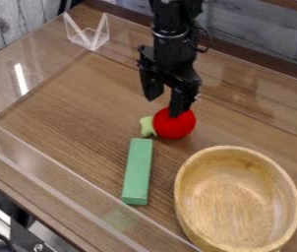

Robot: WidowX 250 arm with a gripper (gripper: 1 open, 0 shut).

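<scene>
A black robot arm reaches down from the top centre to my gripper [167, 87], whose dark fingers are apart above and just behind a round red object [175, 124]. A small pale green piece [148, 126] sticks out from the red object's left side. A green block [138, 169] lies on the wooden table [59, 118] in front of it.
A large light wooden bowl [237, 202] fills the front right. A clear plastic-looking object [86, 30] stands at the back left. The left and back right of the table are clear.
</scene>
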